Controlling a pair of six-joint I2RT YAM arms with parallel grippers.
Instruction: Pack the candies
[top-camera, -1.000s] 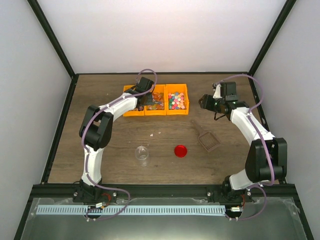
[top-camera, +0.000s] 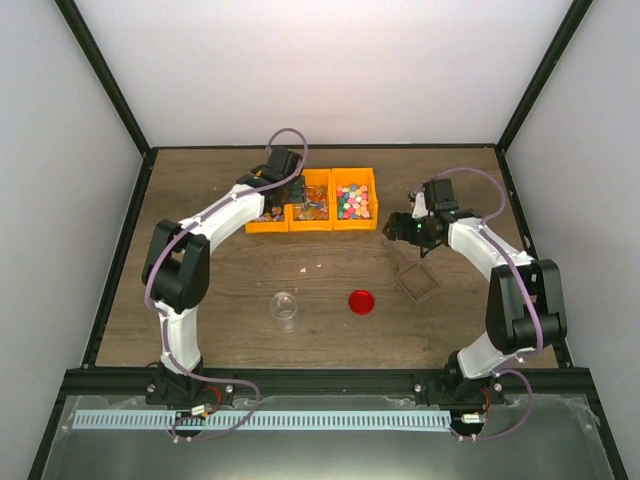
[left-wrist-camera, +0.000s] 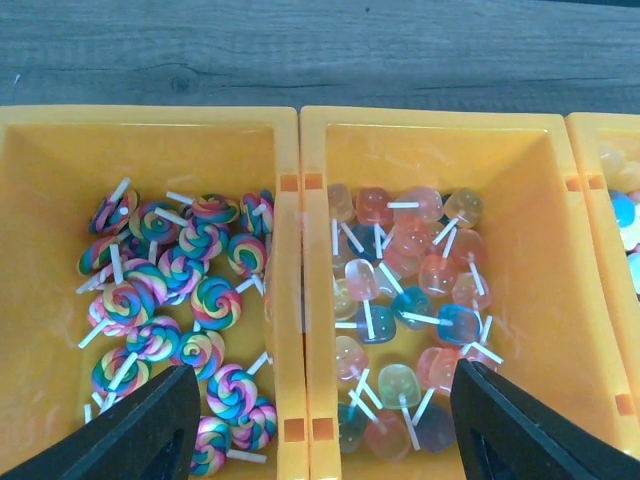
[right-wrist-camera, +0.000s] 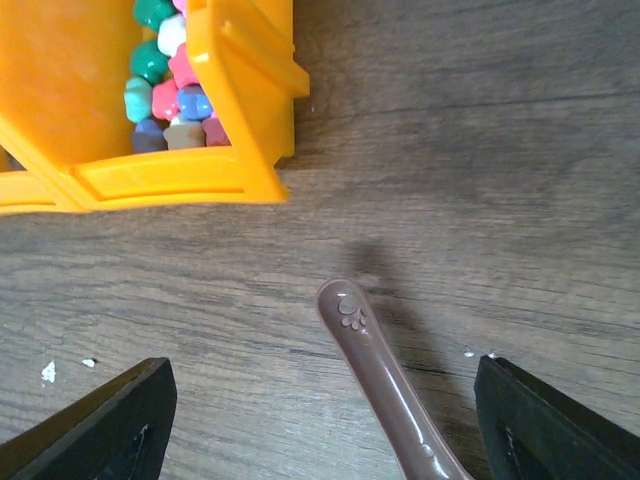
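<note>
Three orange bins (top-camera: 330, 222) stand side by side at the back of the table. In the left wrist view one holds swirled lollipops (left-wrist-camera: 216, 303) and its neighbour clear lollipops (left-wrist-camera: 408, 238). Over these two bins hangs my left gripper, fingers apart, nothing between them. Small colourful candies (top-camera: 353, 203) fill part of the right bin. Above the handle of a brown scoop (right-wrist-camera: 385, 380) is my right gripper, open and empty; the handle lies on the table between its fingers. The scoop's square head (top-camera: 418, 283) shows in the top view.
A clear jar (top-camera: 284, 306) stands at the front centre, with a round red lid (top-camera: 361, 302) lying to its right. Small white bits (right-wrist-camera: 48, 372) lie on the wood in front of the bins. The front left is clear.
My right gripper has moved left and toward the front, over the scoop's handle. The left arm has shifted slightly left. Scoop, jar, lid and bins have stayed put.
</note>
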